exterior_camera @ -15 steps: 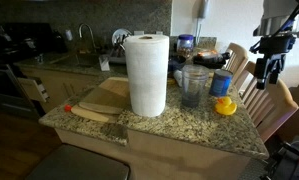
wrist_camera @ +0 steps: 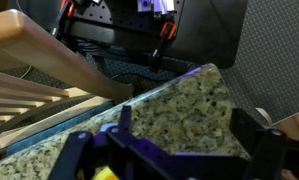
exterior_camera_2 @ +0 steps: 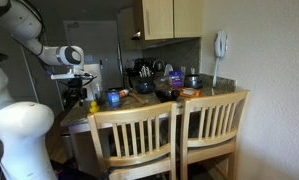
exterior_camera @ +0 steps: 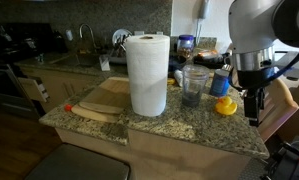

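Note:
A yellow rubber duck (exterior_camera: pixel 226 106) sits on the granite counter (exterior_camera: pixel 194 125), near its right end. Just to the right of the duck, my gripper (exterior_camera: pixel 254 114) hangs pointing down above the counter's end. In the wrist view the gripper is open, its dark fingers wide apart at the lower left and right, with bare granite between them. A bit of yellow (wrist_camera: pixel 106 174) shows at the bottom edge there, mostly hidden by the left finger.
Left of the duck stand a clear container (exterior_camera: pixel 194 86) and a paper towel roll (exterior_camera: pixel 148 76). A blue can (exterior_camera: pixel 220 82) is behind the duck. Farther left lies a cutting board (exterior_camera: pixel 107 94). Wooden chairs (exterior_camera_2: pixel 139 140) line the counter's other side.
The duck has stayed in place.

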